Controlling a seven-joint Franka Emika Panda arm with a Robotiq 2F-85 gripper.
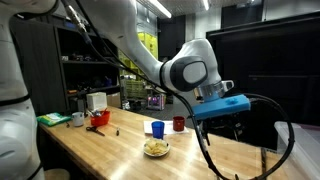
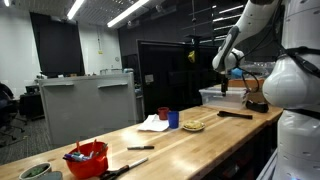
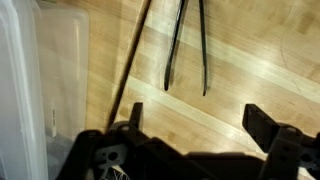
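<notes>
My gripper is open in the wrist view, its two dark fingertips wide apart and nothing between them. Ahead of them on the wooden table lie two thin dark prongs, side by side, looking like one pair of tongs; their far ends run out of view. A long brown stick lies to their left. In exterior view 1 the gripper hangs over the right part of the table, apart from the surface, below the blue part of the arm. Exterior view 2 shows the arm at the far right end.
A clear plastic bin borders the stick on the left in the wrist view. Further along the table stand a white plate of yellowish food, a blue cup, a red cup and a red basket. A cable loops beside the arm.
</notes>
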